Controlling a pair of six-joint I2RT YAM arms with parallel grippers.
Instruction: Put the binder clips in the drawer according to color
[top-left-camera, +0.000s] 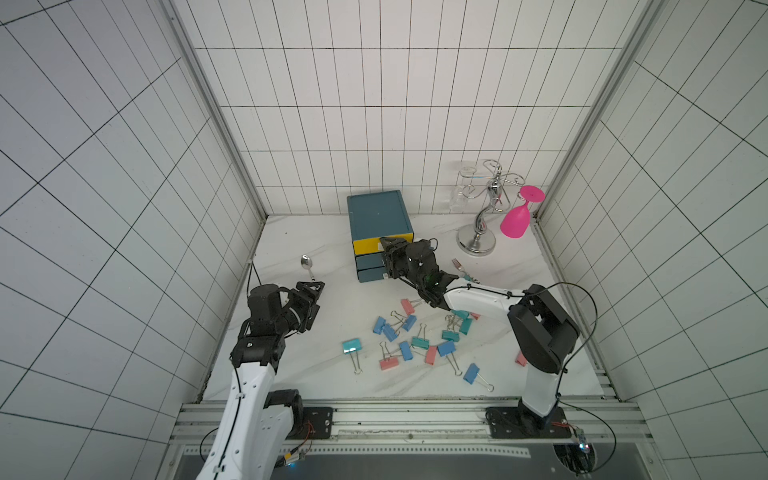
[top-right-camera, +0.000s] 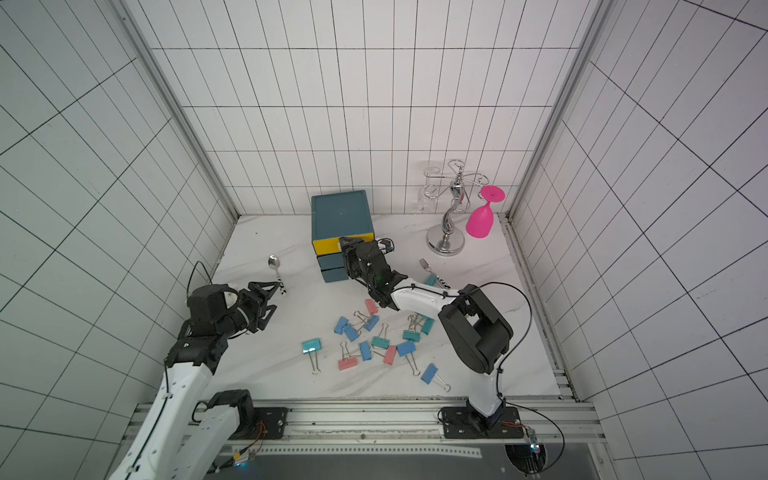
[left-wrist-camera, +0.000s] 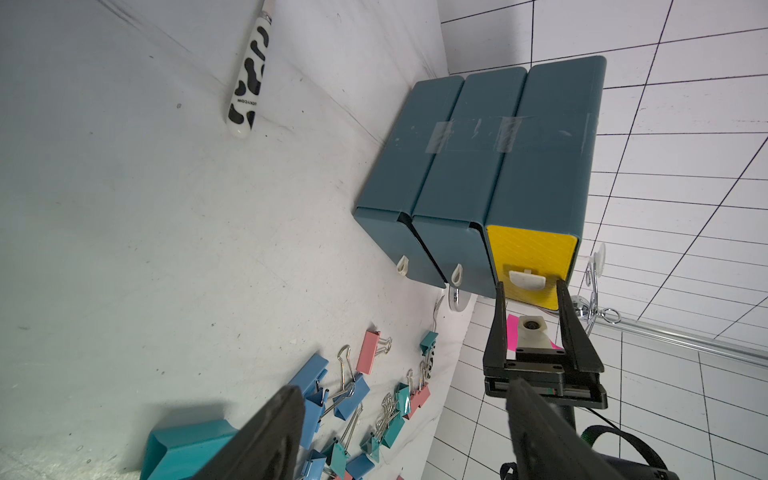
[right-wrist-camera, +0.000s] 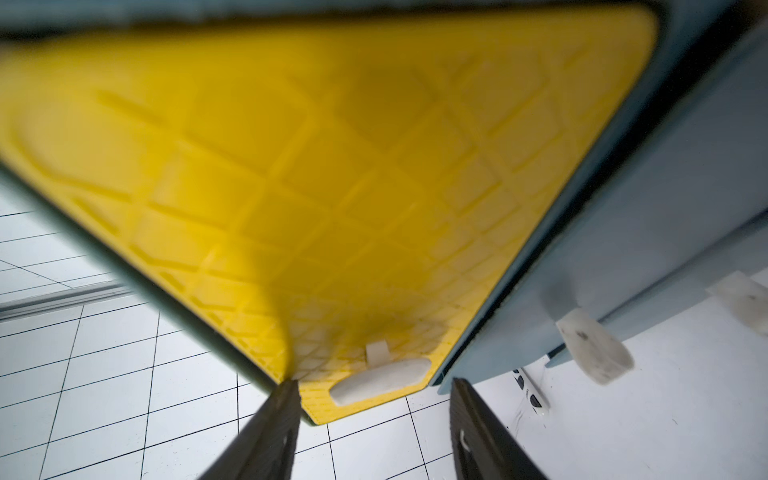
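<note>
The drawer unit (top-left-camera: 380, 213) stands by the back wall, its yellow top drawer (right-wrist-camera: 360, 200) above two blue-grey drawers (left-wrist-camera: 436, 240), all closed. My right gripper is open in front of the yellow drawer; its white handle (right-wrist-camera: 380, 381) shows beyond the fingertips and between them, not gripped. My left gripper stands open and empty above the table's left side. Several blue clips (top-left-camera: 472, 373), teal clips (top-left-camera: 352, 345) and red clips (top-left-camera: 389, 363) lie loose over the middle and front of the table; the right arm hides part of the group.
A spoon (top-left-camera: 307, 262) lies left of the drawers and a fork (top-right-camera: 432, 272) to their right. At the back right stands a metal glass rack (top-left-camera: 477, 240) with a pink goblet (top-left-camera: 518, 217). The table's left side is mostly clear.
</note>
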